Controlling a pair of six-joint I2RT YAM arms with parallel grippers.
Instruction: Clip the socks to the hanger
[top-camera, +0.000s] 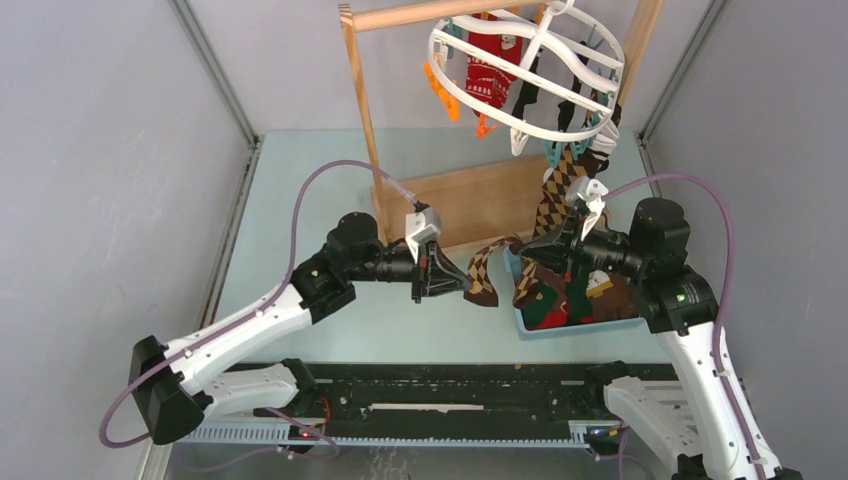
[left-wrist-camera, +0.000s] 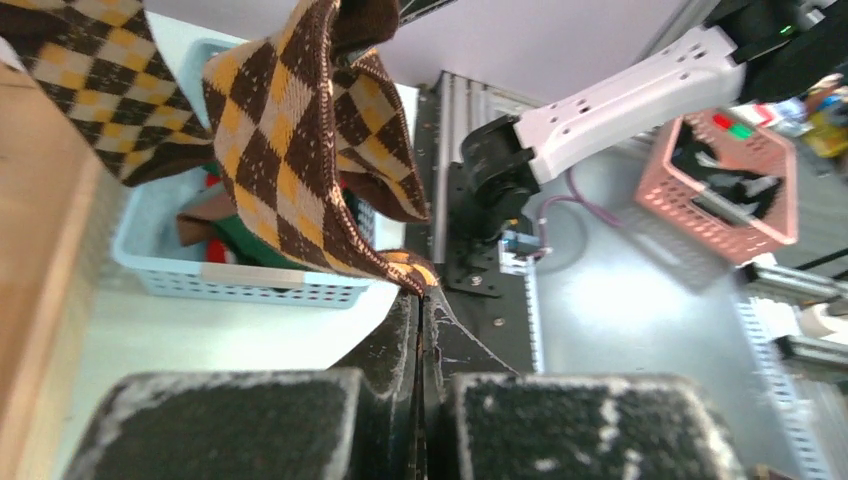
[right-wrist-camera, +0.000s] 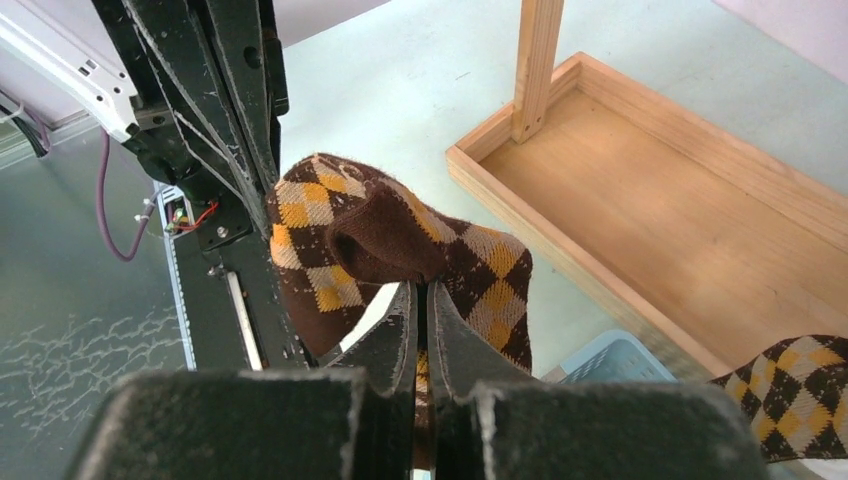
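A brown argyle sock (top-camera: 482, 290) with tan and yellow diamonds stretches between my two grippers. The left gripper (top-camera: 468, 285) is shut on the sock's edge, which meets its fingertips in the left wrist view. My right gripper (top-camera: 527, 250) is shut on the same sock (right-wrist-camera: 495, 270), whose folded brown top shows at its fingertips in the right wrist view. Above them, the white round hanger (top-camera: 437, 70) carries red and dark socks, plus another argyle sock (top-camera: 556, 205) that hangs down behind the right gripper. Teal clips (top-camera: 553, 152) show at the hanger's lower right.
Beneath the right gripper stands a light-blue basket (top-camera: 522, 318) with more socks inside. The hanger's wooden frame (top-camera: 362, 100) rises from a wooden base (top-camera: 470, 195) at the back. Orange clips (top-camera: 440, 90) dangle at the hanger's left. The table's left part is bare.
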